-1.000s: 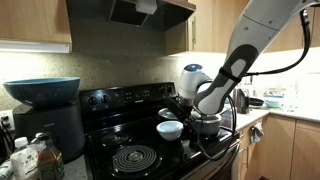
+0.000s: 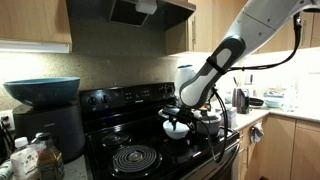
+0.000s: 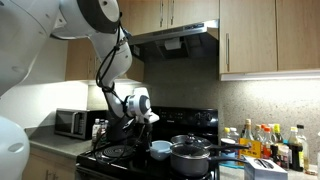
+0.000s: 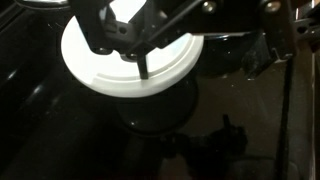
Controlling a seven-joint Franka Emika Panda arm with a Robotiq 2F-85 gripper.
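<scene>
A pale blue-white bowl (image 2: 176,130) is on the black stovetop, right of the front coil burner. In the wrist view, the bowl's white rim (image 4: 130,86) fills the upper left, partly covered by my gripper. My gripper is open, and its dark fingers (image 4: 143,68) reach over the bowl. Whether they touch its wall cannot be told. In the second exterior view the bowl (image 3: 160,150) appears just below the gripper, beside a lidded pot.
The lidded grey pot (image 3: 190,158) stands close to the bowl, its handle sticking out. Several bottles (image 3: 265,140) line the counter. A large blue bowl (image 2: 43,91) rests on a dark appliance at left. The front coil burner (image 2: 136,158) is bare.
The arm has shifted, and the gripper has come lower over the bowl. In the first exterior view, the bowl appears slightly farther right than before.
</scene>
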